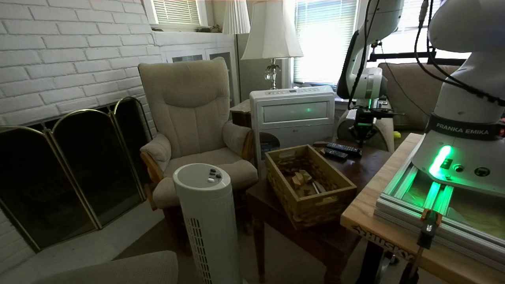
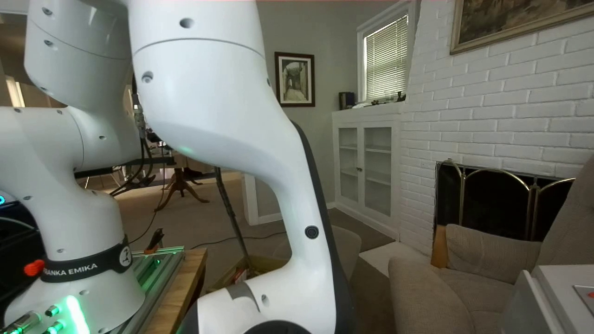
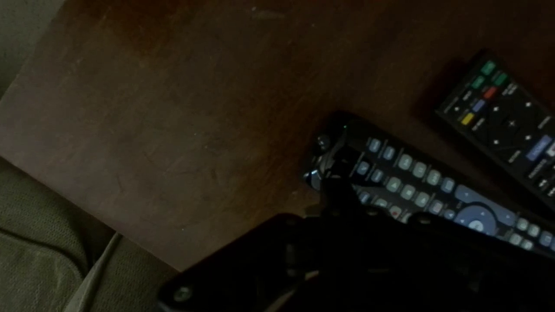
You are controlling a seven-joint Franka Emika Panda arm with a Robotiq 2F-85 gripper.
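Observation:
My gripper (image 1: 361,144) points down over the dark wooden table, at the end where the remotes lie. In the wrist view its dark fingers (image 3: 335,195) stand together, shut, with nothing visible between them. They overlap the near end of a long black remote (image 3: 424,190) with grey and blue buttons; whether they touch it cannot be told. A second black remote (image 3: 502,122) with coloured buttons lies roughly parallel, farther right. Exterior view 1 shows the longer remote (image 1: 344,149) and the shorter remote (image 1: 333,153) side by side. Exterior view 2 does not show the gripper.
A woven basket (image 1: 326,202) holding wooden blocks stands on the same table, beside the remotes. Behind are a white appliance (image 1: 296,113) and a beige armchair (image 1: 189,109). A white tower fan (image 1: 208,227) stands in front. Bare tabletop (image 3: 156,135) lies right of the remotes.

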